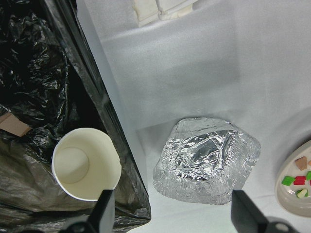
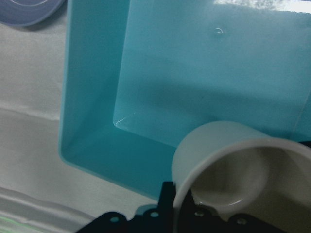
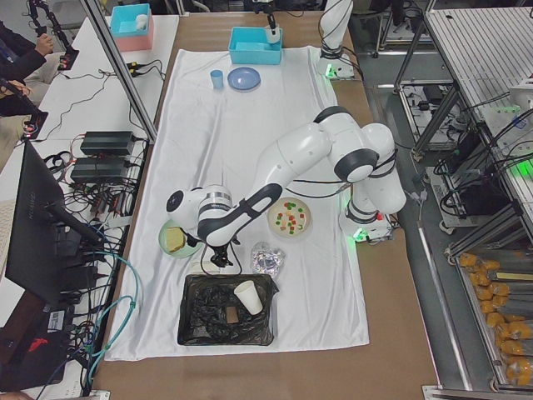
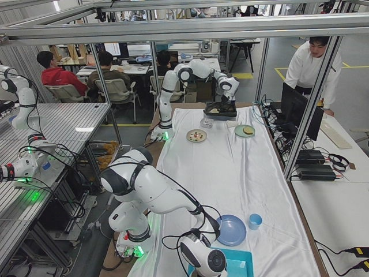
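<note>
A black-lined bin (image 3: 200,325) holds a white cup (image 1: 86,160) on its side and a brown piece (image 1: 13,124). My left gripper hangs over the bin's edge, open, nothing between its fingers. Beside it lie crumpled foil (image 1: 204,165), a plate of coloured pieces (image 3: 290,218) and a green plate (image 3: 185,248) with a yellow item. My right gripper is shut on the rim of a white cup (image 2: 218,141), held over a blue basin (image 2: 92,97).
A blue plate (image 4: 232,230) and small blue cup (image 4: 255,221) stand near the basin. The middle of the white cloth is clear.
</note>
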